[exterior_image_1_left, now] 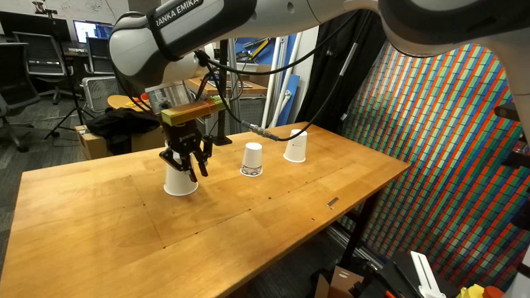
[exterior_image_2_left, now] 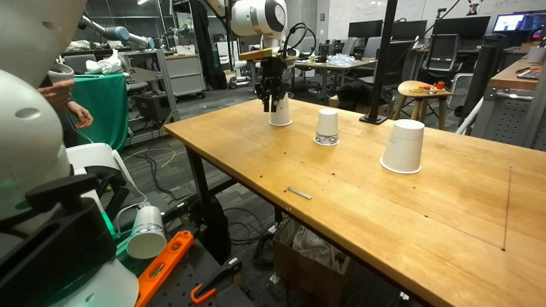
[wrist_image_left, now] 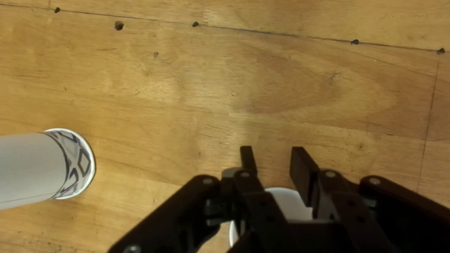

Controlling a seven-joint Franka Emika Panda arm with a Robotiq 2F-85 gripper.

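A white paper cup [exterior_image_1_left: 177, 181] stands upside down on the wooden table [exterior_image_1_left: 238, 223], partly hidden behind my gripper [exterior_image_1_left: 198, 176]. The fingers are part open, fingertips apart, with nothing gripped between them. In the wrist view, the rim and side of this cup [wrist_image_left: 289, 203] show below and behind the fingers [wrist_image_left: 304, 166], and bare wood lies past the tips. From the other side, the same cup [exterior_image_2_left: 282, 113] sits partly behind the gripper's fingers and reaches below their tips; whether they touch I cannot tell. A patterned white cup [exterior_image_1_left: 251, 158] and another white cup [exterior_image_1_left: 296, 146] stand inverted farther right.
A black post [exterior_image_2_left: 381, 76] rises at the table's back edge near the patterned cup. A small metal strip [exterior_image_1_left: 333, 201] lies near the opposite edge. The table's left part is clear.
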